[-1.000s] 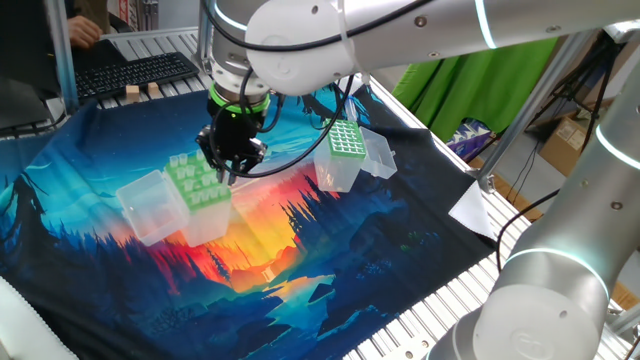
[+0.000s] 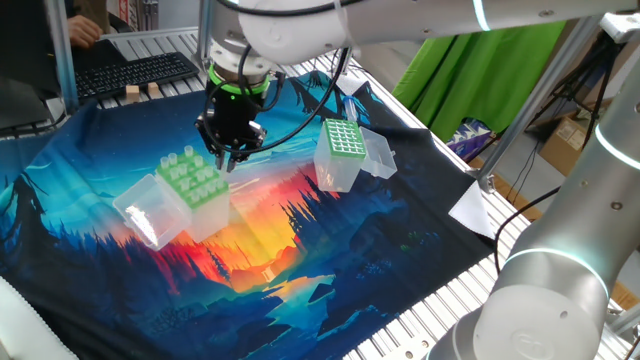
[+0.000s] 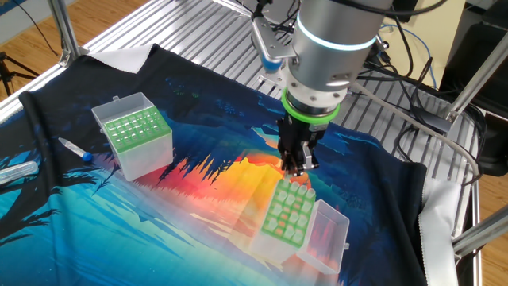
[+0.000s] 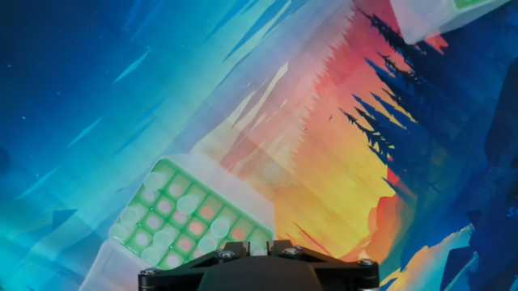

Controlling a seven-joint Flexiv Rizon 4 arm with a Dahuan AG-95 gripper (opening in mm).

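Observation:
A clear box with a green rack [image 2: 192,180] full of pale capped tubes stands on the printed cloth, its clear lid [image 2: 152,212] folded open beside it. The same tube rack [image 3: 289,211] shows in exterior view 2 and at the lower left of the wrist view. My gripper [image 2: 228,160] points down at the rack's edge, close above it. In the wrist view the two fingers [image 4: 237,247] stand near each other over the rack's corner. Whether they touch or hold a tube is not clear. A second box has a green rack [image 2: 345,139] with no tubes showing.
The second box's open lid [image 2: 378,152] lies toward the cloth's edge. A blue-capped pen [image 3: 78,150] lies near that box. Beyond the cloth are a keyboard [image 2: 137,75] and a person's hand [image 2: 84,31]. Open cloth lies in front of both boxes.
In exterior view 1 my gripper has risen slightly. The tube box and its lid have shifted a little to the left and turned slightly. The second box has stayed put.

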